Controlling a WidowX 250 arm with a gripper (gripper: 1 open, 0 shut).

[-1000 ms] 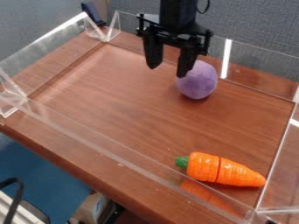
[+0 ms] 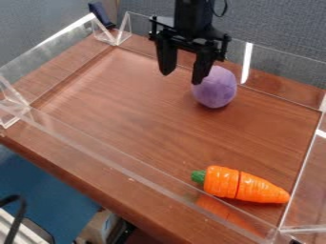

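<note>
My black gripper [image 2: 184, 67] hangs at the top middle, open, its two fingers apart with nothing seen between them. Just behind and right of its right finger, a purple ball [image 2: 215, 91] rests on the wooden board. An orange toy carrot [image 2: 249, 187] with a green tip lies near the front right corner.
Clear plastic walls [image 2: 102, 167] border the wooden board [image 2: 128, 114], whose left and middle are bare. A grey padded wall stands behind, and a blue floor shows at the lower left.
</note>
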